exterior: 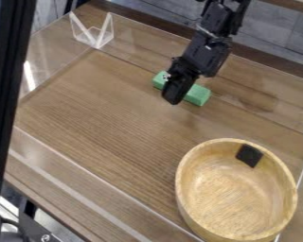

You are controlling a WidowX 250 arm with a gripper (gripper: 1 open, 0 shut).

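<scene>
My black gripper [177, 92] is at the upper middle of the wooden table, its fingers directly over a green block [199, 96] and partly hiding it. The fingertips look shut, and I see nothing held between them; whether they touch the block is unclear.
A large tan round bowl [230, 206] with a black patch on its rim fills the lower right. A clear plastic object [94, 32] stands at the back left. The middle and left of the table are bare. A wall runs along the back.
</scene>
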